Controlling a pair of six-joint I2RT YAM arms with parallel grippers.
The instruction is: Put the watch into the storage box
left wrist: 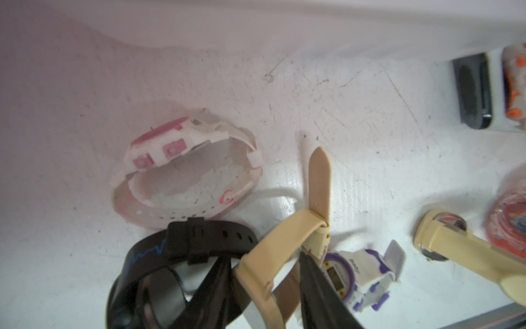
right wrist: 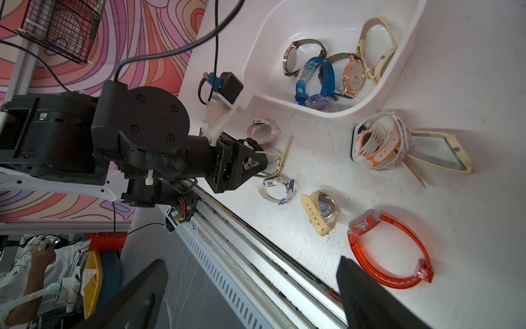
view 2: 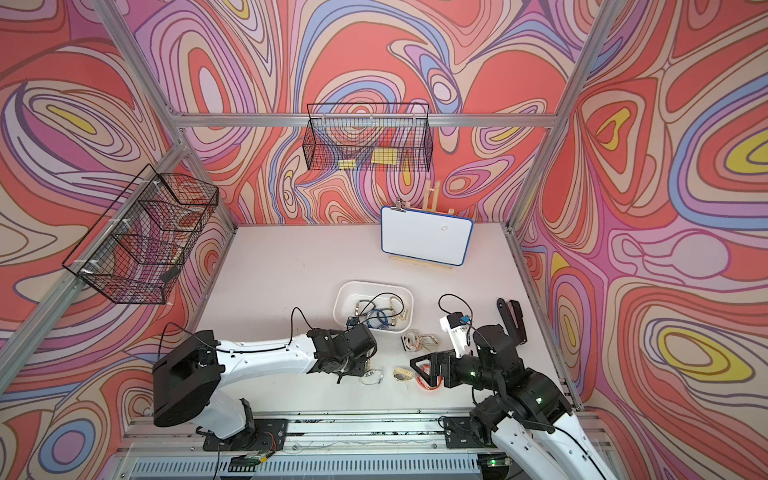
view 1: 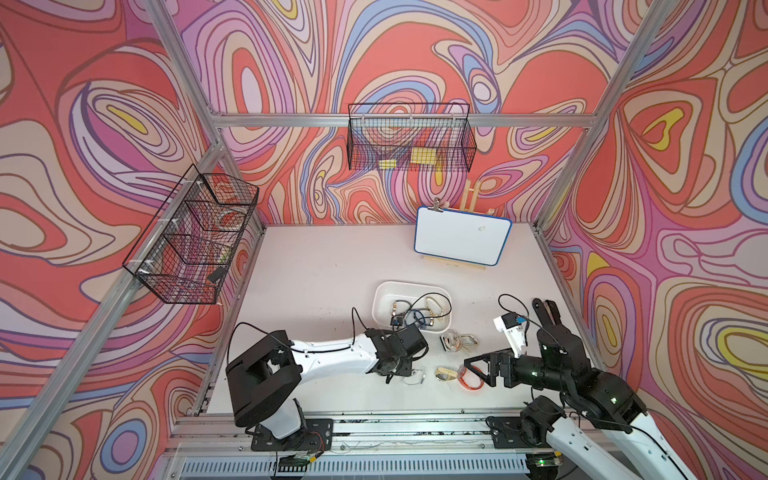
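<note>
The white storage box [right wrist: 334, 110] holds several watches, a blue one [right wrist: 315, 87] among them. In front of it, my left gripper is part open at table level, its fingers [left wrist: 323, 298] on either side of a beige watch strap [left wrist: 285, 241]. A black watch [left wrist: 189, 241] lies close against the left finger. Near the gripper are a pink-and-white watch [left wrist: 159, 148] and a white-purple watch [left wrist: 361, 268]. To the right, my right gripper stands open above the front edge, nothing between its fingers.
On the table also lie a beige-strapped watch [right wrist: 323, 211], a red watch [right wrist: 394, 279] and a white-orange watch [right wrist: 380, 139] with a beige band beside it. A whiteboard [view 1: 462, 236] stands behind. The table's back left is clear.
</note>
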